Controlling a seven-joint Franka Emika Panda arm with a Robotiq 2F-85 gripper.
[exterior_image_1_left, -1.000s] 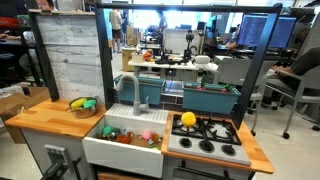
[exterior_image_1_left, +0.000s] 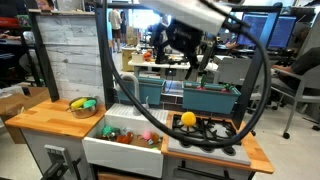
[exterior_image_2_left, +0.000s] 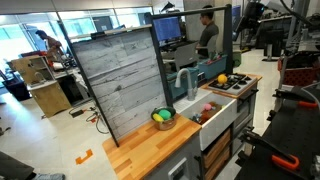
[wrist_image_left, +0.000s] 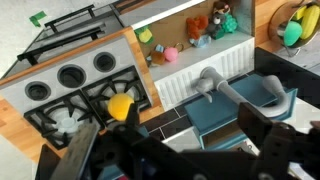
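My gripper (exterior_image_1_left: 180, 66) hangs high above the toy kitchen's back side, with its dark fingers spread open at the bottom of the wrist view. No object shows between them. Below it, a round yellow object (wrist_image_left: 121, 106) rests on a burner of the stove (exterior_image_1_left: 212, 150). Several small coloured toys, among them a pink one (wrist_image_left: 171, 54) and a green one (wrist_image_left: 229, 22), lie in the white sink (exterior_image_1_left: 117, 157). On the wooden counter to the left stands a bowl (exterior_image_2_left: 163, 124) holding yellow and green items.
A grey faucet (exterior_image_1_left: 138, 92) rises behind the sink. Blue bins (exterior_image_1_left: 208, 101) hang along the back. A black frame (exterior_image_2_left: 154, 52) borders the kitchen, and a grey board (exterior_image_1_left: 80, 60) stands on its left. Open space lies above the counter (exterior_image_1_left: 45, 117).
In exterior view 1 the arm and its looping black cable have come into view from the top, over the stove side. The yellow object, toys and bowl appear unmoved.
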